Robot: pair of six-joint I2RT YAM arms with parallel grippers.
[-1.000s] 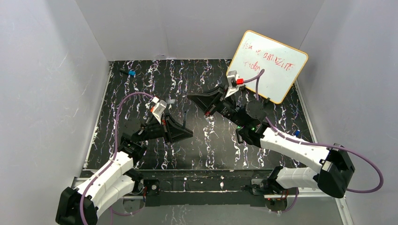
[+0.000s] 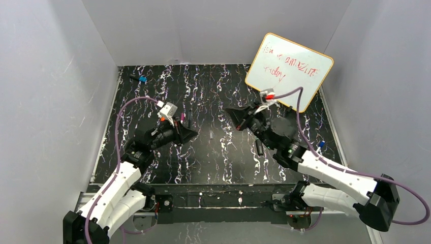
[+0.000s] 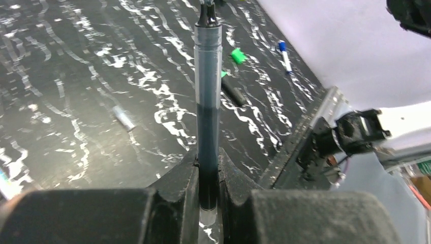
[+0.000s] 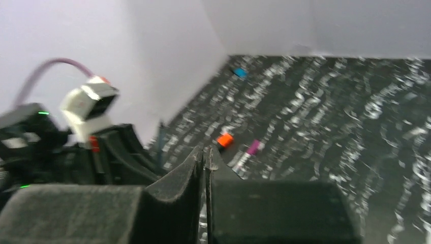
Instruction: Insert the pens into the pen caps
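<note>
My left gripper (image 2: 184, 133) is shut on an upright dark grey pen (image 3: 207, 117), which rises from between its fingers. My right gripper (image 2: 231, 114) is raised right of it, tips close together with nothing seen between them; in the right wrist view its fingertips meet at the middle. On the table lie a magenta-ended pen (image 4: 251, 148), an orange cap (image 4: 224, 139), a small pale piece (image 3: 122, 117), a dark pen (image 3: 233, 91), a green cap (image 3: 238, 55), a blue-capped white marker (image 3: 284, 56) and a blue-capped pen (image 2: 140, 79).
The whiteboard (image 2: 288, 66) with red writing leans at the back right. The middle and back of the table (image 2: 208, 81) are mostly clear, walled on the sides and back.
My right arm has moved right and slightly down, away from the left gripper. My left gripper has moved left and up in the top view with the pen held.
</note>
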